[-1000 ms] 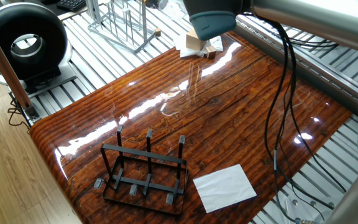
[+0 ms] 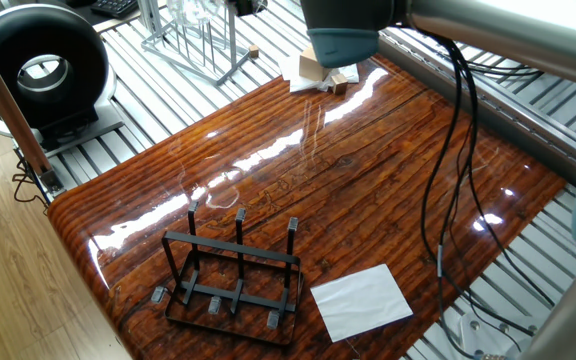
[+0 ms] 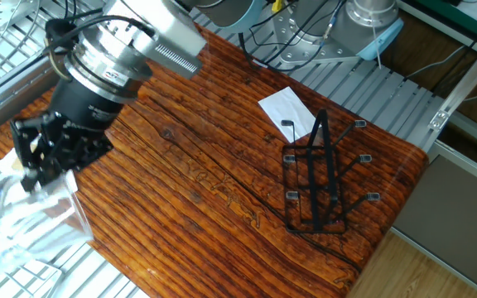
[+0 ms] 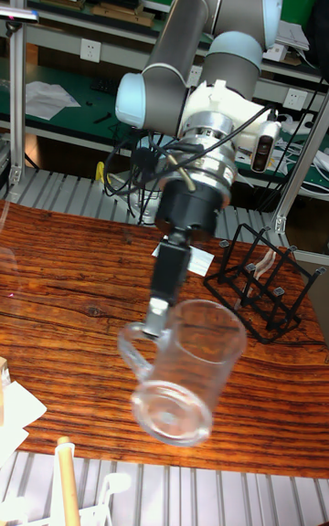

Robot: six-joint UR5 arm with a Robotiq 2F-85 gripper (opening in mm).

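Note:
A clear cup with a handle (image 4: 199,361) hangs tilted in the air in exterior view 3, its base toward that camera. My gripper (image 4: 155,317) is shut on the cup's handle. In exterior view 2 the same cup (image 3: 36,228) looks blurred at the lower left, below the black gripper (image 3: 44,161). Only a bit of the cup (image 2: 196,8) shows at the top edge of exterior view 1. A black metal rack with several upright prongs (image 2: 233,285) stands on the wooden table, well apart from the cup.
A white sheet (image 2: 362,302) lies beside the rack. Small cardboard boxes (image 2: 313,66) sit at the table's far edge, near a grey wire rack (image 2: 200,45). Dark cables (image 2: 458,150) hang from the arm. The middle of the wooden table (image 2: 298,190) is clear.
In exterior view 1 the clear cup has moved left along the top edge. The black rack and white sheet have stayed put.

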